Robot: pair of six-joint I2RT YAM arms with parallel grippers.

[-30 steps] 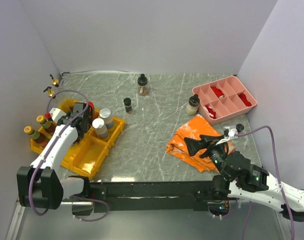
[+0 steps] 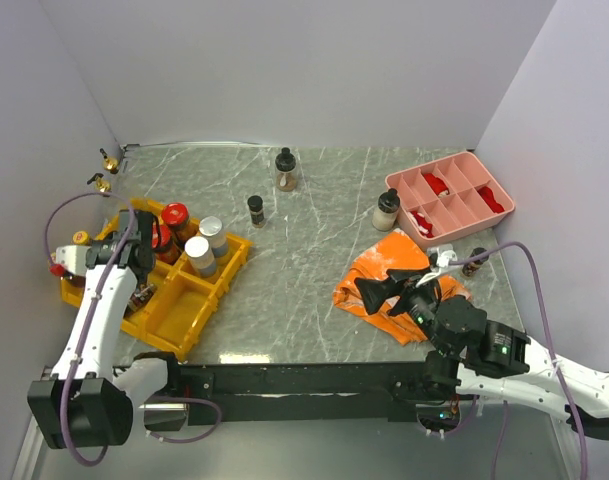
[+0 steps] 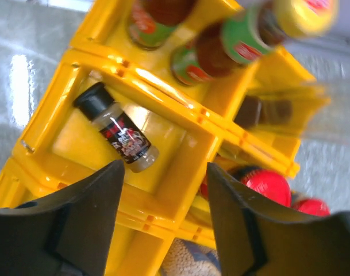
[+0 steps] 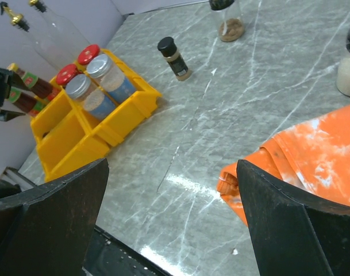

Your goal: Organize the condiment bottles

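My left gripper is over the yellow organizer (image 2: 184, 320), its fingers apart with nothing visible between them. Below it in the left wrist view, a small black-capped bottle (image 3: 126, 138) lies in a compartment, beside sauce bottles (image 3: 235, 40) and red-capped jars (image 3: 266, 187). Silver-capped jars (image 2: 204, 258) fill the organizer's right side. Outside stand a small spice jar (image 2: 256, 210), a black-capped jar (image 2: 286, 172), another (image 2: 385, 212) and a small jar (image 2: 474, 260) at right. My right gripper stands open above the counter near the orange cloth.
The orange cloth (image 2: 374, 280) lies right of centre. A pink divided tray (image 2: 449, 200) with red items is at the back right. Glass pour bottles (image 4: 65, 34) stand at the organizer's back. The middle counter (image 2: 294, 280) is clear. Walls enclose the sides and back.
My left arm has risen and shifted left over the organizer, now covering more of the sauce bottles in the top view. The right arm has moved slightly left.
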